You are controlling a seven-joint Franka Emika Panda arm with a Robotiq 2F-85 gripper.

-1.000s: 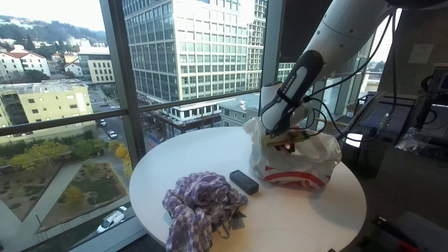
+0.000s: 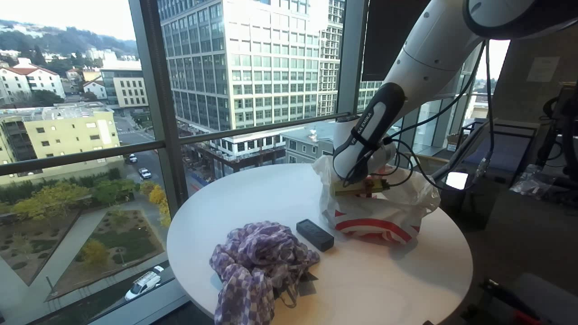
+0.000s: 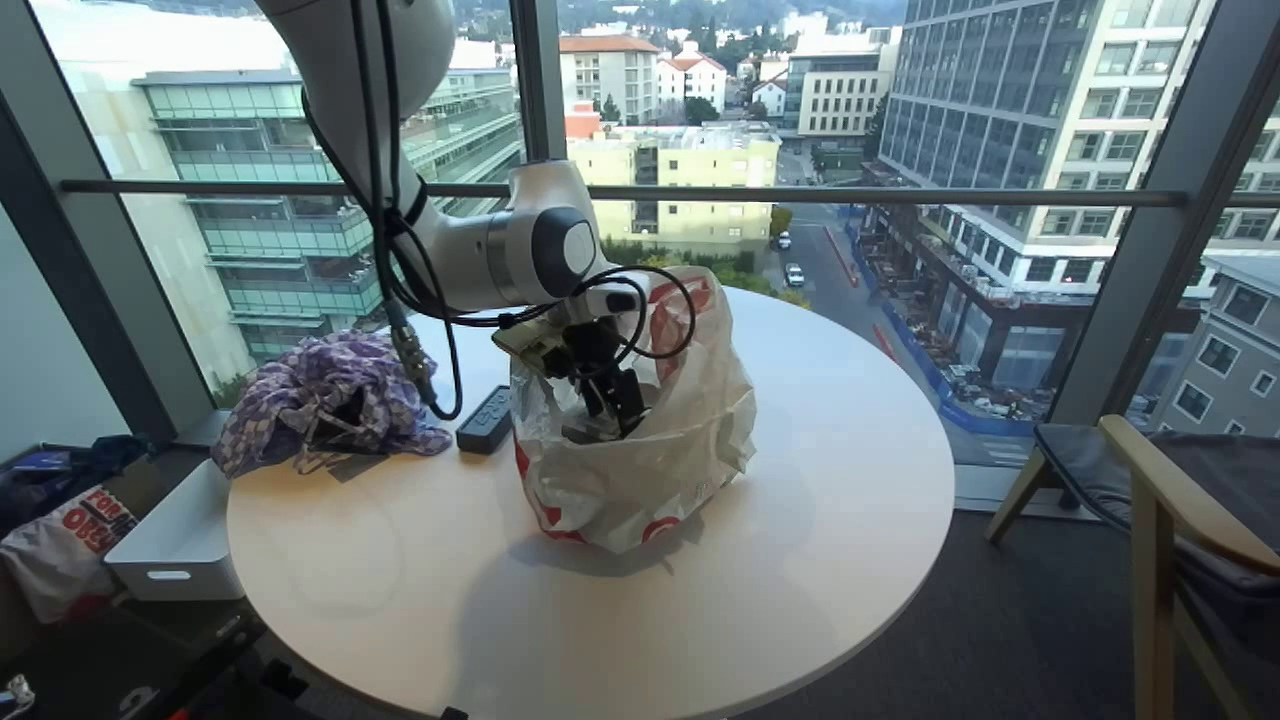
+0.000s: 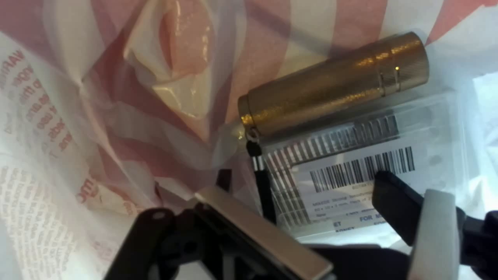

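Observation:
A white plastic bag (image 2: pixel 374 216) with red print stands on the round table, its mouth around my gripper (image 3: pixel 624 414). Inside the bag, in the wrist view, lies a brass-coloured cylinder (image 4: pixel 336 86) with a black strap (image 4: pixel 265 193) at its left end. Just below it sits a clear plastic case (image 4: pixel 432 140) with a barcode label (image 4: pixel 359 179). My gripper is open at the bottom of that view, its fingers apart over the case's lower part, the cylinder beyond them. Whether the fingers touch the case I cannot tell.
On the white table (image 2: pixel 244 195), a dark grey block (image 2: pixel 315 235) lies beside the bag, and a purple checked cloth (image 2: pixel 265 254) is heaped near the edge. Bag walls surround the gripper closely. Bare tabletop (image 3: pixel 828 480) spreads on the bag's other side.
The arm has moved lower and slightly left in exterior view 1, with the gripper deeper in the bag. The bag's side has shifted a little; cloth and block have stayed put.

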